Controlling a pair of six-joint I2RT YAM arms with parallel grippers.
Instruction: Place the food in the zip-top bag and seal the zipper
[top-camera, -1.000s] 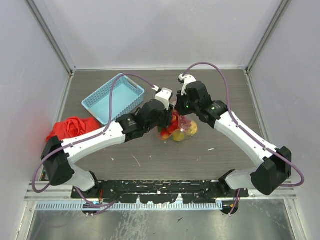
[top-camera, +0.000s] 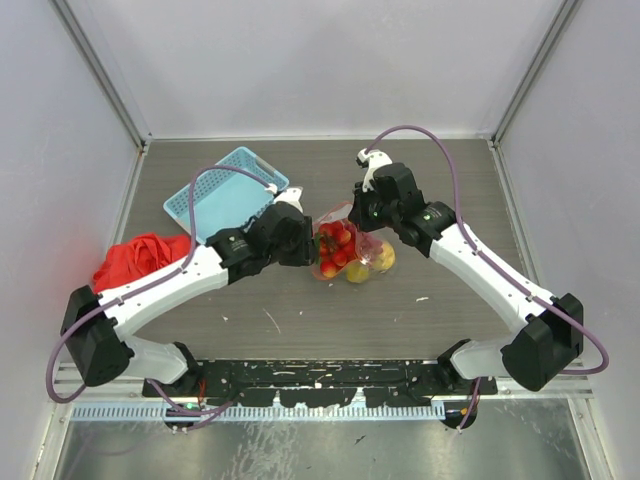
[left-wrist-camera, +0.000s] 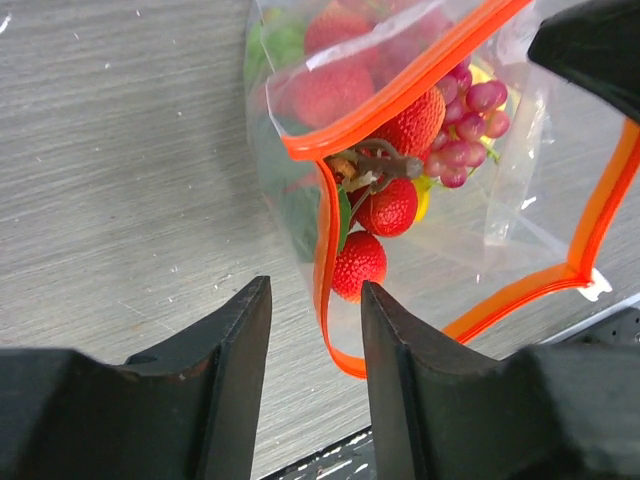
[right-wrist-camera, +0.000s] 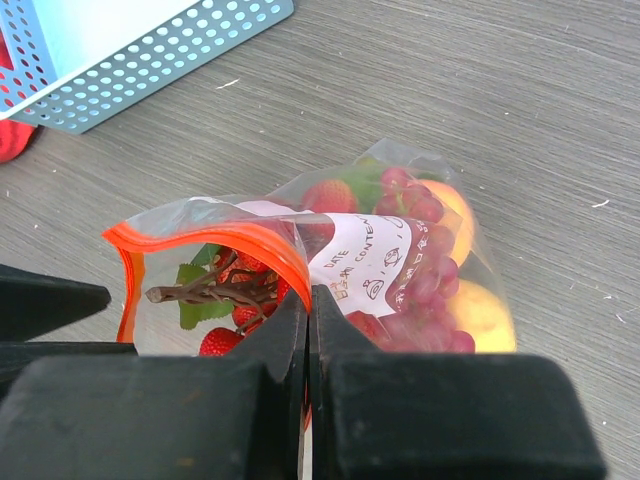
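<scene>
A clear zip top bag (right-wrist-camera: 345, 190) lies on the table, its orange-edged mouth (left-wrist-camera: 410, 75) gaping toward my left arm. Inside it are strawberries (left-wrist-camera: 385, 208), red grapes (left-wrist-camera: 470, 125) and yellow-orange fruit (right-wrist-camera: 480, 315), with a printed white paper (right-wrist-camera: 362, 255). My right gripper is shut on the orange zipper edge of the bag. Apart by a gap, my left gripper has its fingertips at the lower corner of the mouth, with the orange rim just beyond them. Nothing shows held between the left fingers.
Behind my left arm stands a blue perforated basket (top-camera: 228, 195), empty where it shows. A red cloth (top-camera: 145, 260) lies at the left. Bare table (top-camera: 450, 300) surrounds the bag at the front and right.
From over the bag's mouth, my left gripper has drawn back leftward. More fruit shows from above. The right arm holds its place.
</scene>
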